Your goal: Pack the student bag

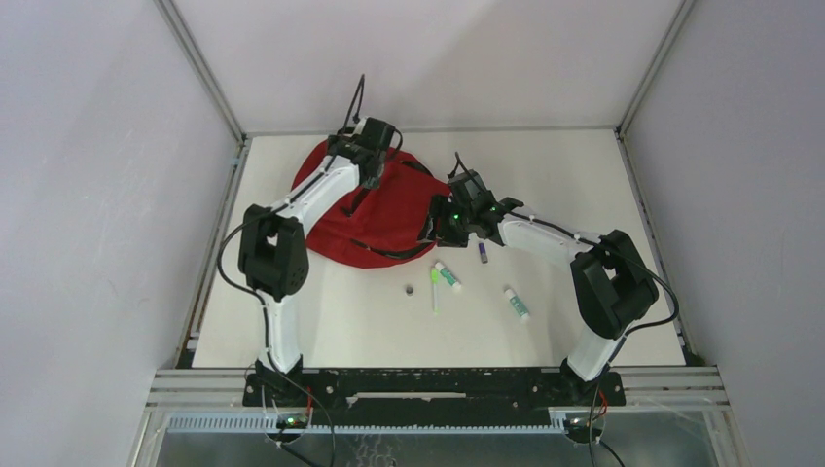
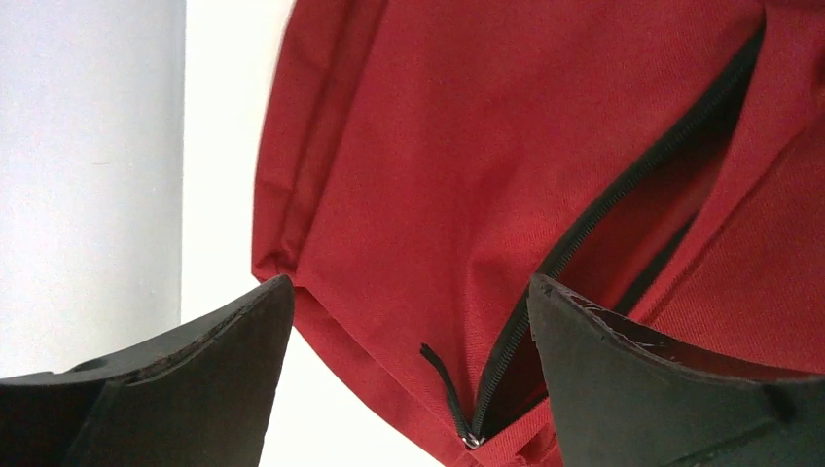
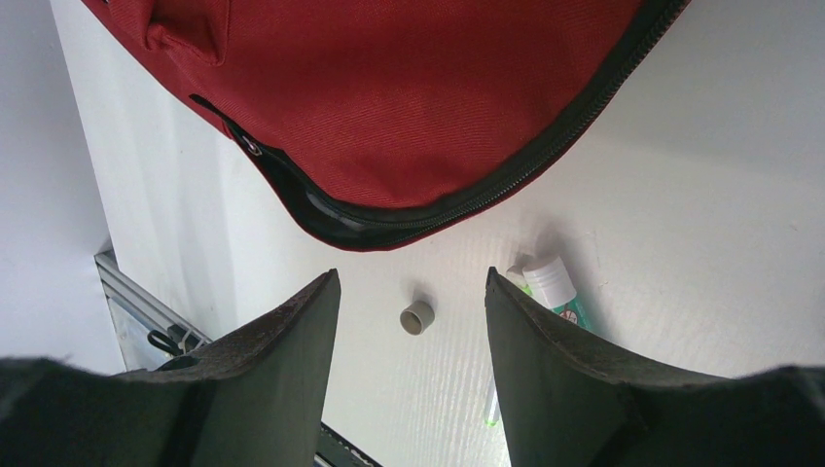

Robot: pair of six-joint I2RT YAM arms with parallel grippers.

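A red bag (image 1: pixel 379 224) lies flat on the white table, with black zippers; in the left wrist view a zipped opening (image 2: pixel 623 195) gapes slightly. My left gripper is open over the bag's upper left, nothing between its fingers. My right gripper hangs open near the bag's lower right zipper. In front of the bag lie two glue sticks (image 1: pixel 448 275) (image 1: pixel 517 305), a pen with a green cap (image 1: pixel 435 292), a small grey cylinder (image 3: pixel 417 317) and a short purple item (image 1: pixel 483 251).
Bare table (image 1: pixel 545 175) shows at the back right and along the front. White walls enclose both sides and the back.
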